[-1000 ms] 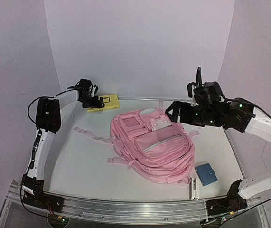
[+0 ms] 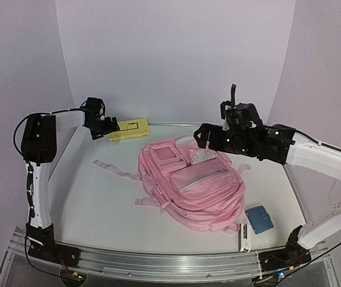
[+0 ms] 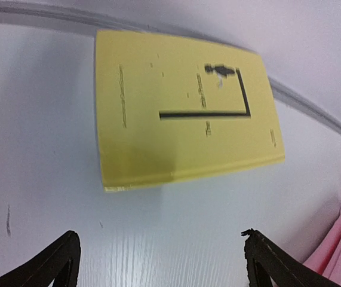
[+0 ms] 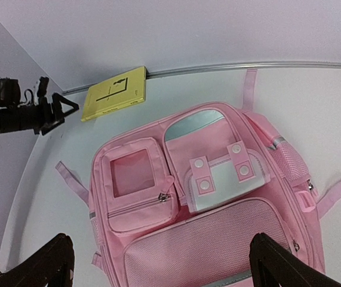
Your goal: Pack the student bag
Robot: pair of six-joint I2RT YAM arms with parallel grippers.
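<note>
A flat yellow book [image 2: 129, 130] with a dark line drawing lies on the table by the back edge. In the left wrist view the whole yellow book [image 3: 182, 110] shows beyond my left gripper, whose fingers are wide apart with nothing between them. A pink backpack [image 2: 191, 182] lies front side up across the middle of the table, pockets and zippers showing; whether its main compartment is open cannot be told. My right gripper is open and empty above the pink backpack [image 4: 200, 239], near its upper end.
At the front right lie a blue notebook [image 2: 259, 219] and a narrow white item [image 2: 245, 237] with a dark strip. Straps [image 2: 115, 169] spread from the bag's left side. The table's left part is bare; walls close off the back and sides.
The left gripper moved left, ending beside the book's left end. My right gripper drifted left above the bag. Bag, book and notebook have stayed put.
</note>
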